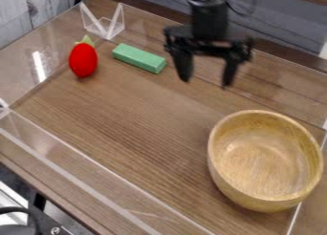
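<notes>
My black gripper (200, 65) hangs at the upper middle of the camera view, blurred by motion, with its fingers spread open and no object visible between them. Just left of it a green block (138, 57) lies on the wooden table. Farther left is a red egg-shaped object (83, 60), with a small yellow-green leafy top. A large empty yellow bowl (262, 165) stands at the lower right, below and apart from the gripper.
A clear plastic piece (102, 21) stands at the back left. The middle and lower left of the wooden table (115, 153) are clear.
</notes>
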